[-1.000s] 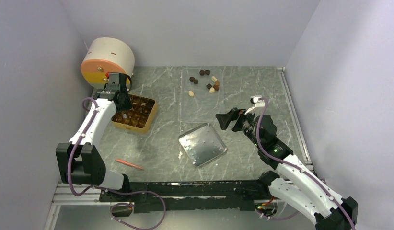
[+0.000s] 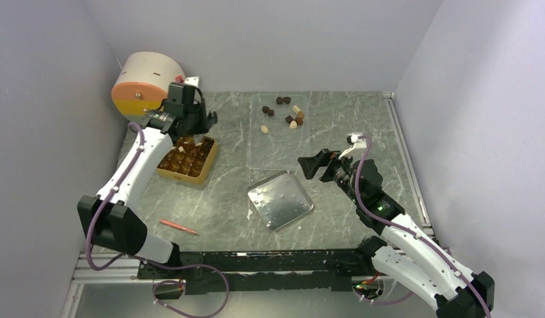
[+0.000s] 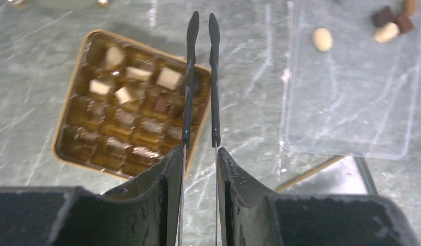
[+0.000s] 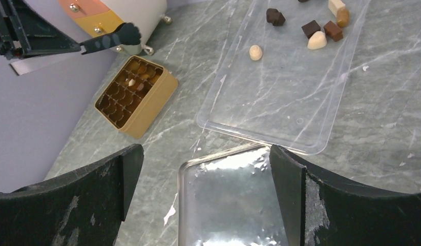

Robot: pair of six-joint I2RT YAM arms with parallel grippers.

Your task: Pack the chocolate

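Observation:
The gold chocolate box has a grid of brown cells, several holding chocolates in the left wrist view. My left gripper is above the box's right side, its long thin fingers nearly together, with no chocolate visible between the tips. Loose dark, brown and white chocolates lie on the clear tray, among them an oval cream one. My right gripper stands open and empty over the front of that tray's surroundings, right of the metal tray.
A white drum with orange and yellow front stands behind the box. A reddish stick lies at the front left. Walls enclose the back and sides. Bare table lies right of the clear tray.
My left gripper has moved up and rightward from low over the box's left part, uncovering more of its cells. The right arm has stayed still.

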